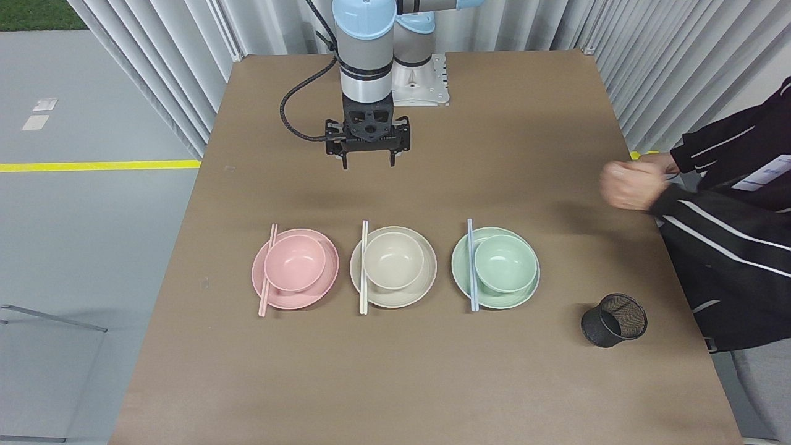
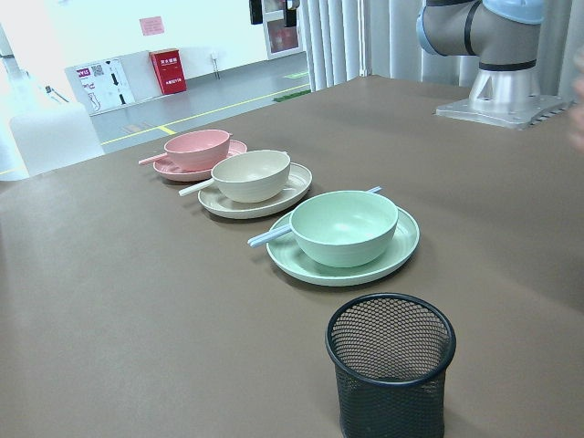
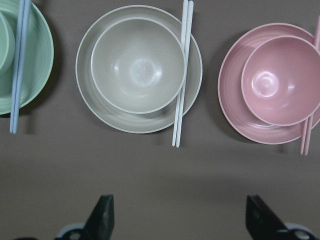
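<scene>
My gripper (image 1: pixel 368 159) hangs open above the table behind three place settings, nothing between its fingers; in the wrist view its fingertips frame bare table. From left in the front view: pink bowl (image 1: pixel 295 262) on pink plate (image 1: pixel 320 290) with pink chopsticks (image 1: pixel 264 293); cream bowl (image 1: pixel 393 259) on cream plate (image 1: pixel 400 298) with white chopsticks (image 1: pixel 363 296); mint bowl (image 1: pixel 505 263) on mint plate (image 1: pixel 500 300) with pale blue chopsticks (image 1: pixel 474 296). Each chopstick pair lies along the left side of its plate.
A black mesh cup (image 1: pixel 613 321) stands at the front right. A person (image 1: pixel 719 237) is at the right edge, one hand (image 1: pixel 630 184) over the table's edge. The table (image 1: pixel 371 378) is otherwise clear in front and around the settings; the robot's base stands at the back.
</scene>
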